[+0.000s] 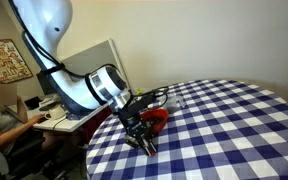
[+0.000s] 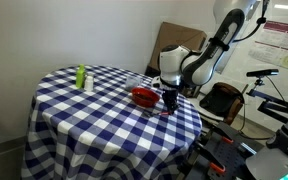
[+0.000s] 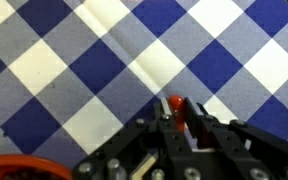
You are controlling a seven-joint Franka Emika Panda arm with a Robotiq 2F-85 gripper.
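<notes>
My gripper (image 1: 146, 145) is low over the near part of the checkered table, its fingers shut on a small red object (image 3: 177, 107). In the wrist view the object's red end sticks out between the fingertips, while the rest is hidden by them. Just what it is cannot be made out. Close beside the gripper stands a red bowl (image 2: 144, 97), whose rim (image 3: 19, 161) also shows at the lower left of the wrist view.
A blue-and-white checkered cloth (image 1: 219, 125) covers the table, with wide bare room on its right side. A green bottle (image 2: 81, 76) and a white bottle (image 2: 89, 85) stand toward the far edge. A person sits at the left in exterior view 1.
</notes>
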